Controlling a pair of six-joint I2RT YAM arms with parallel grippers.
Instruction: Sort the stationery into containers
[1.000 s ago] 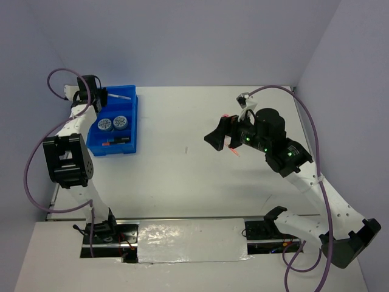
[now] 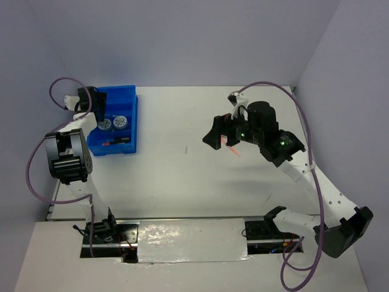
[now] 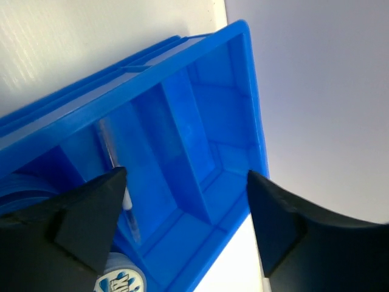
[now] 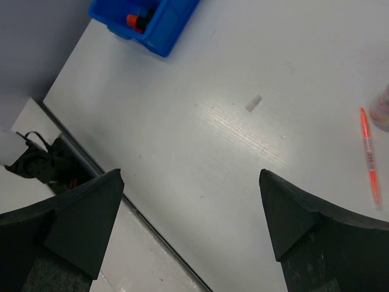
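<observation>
My left gripper is open over the blue divided container at the back left. In the left wrist view a white pen lies in a compartment, with nothing clearly held between the fingers. Round tubs with printed lids and dark markers with orange sit in other compartments. My right gripper is open above the right of the table. An orange pen lies on the table, and a clear round item stands at the right edge of the right wrist view, partly cut off.
The middle of the white table is clear apart from a small grey mark. Grey walls border the back and sides, and a metal rail runs along the front edge.
My left gripper has moved slightly toward the front from the back of the container. My right arm has shifted a little left and toward the back.
</observation>
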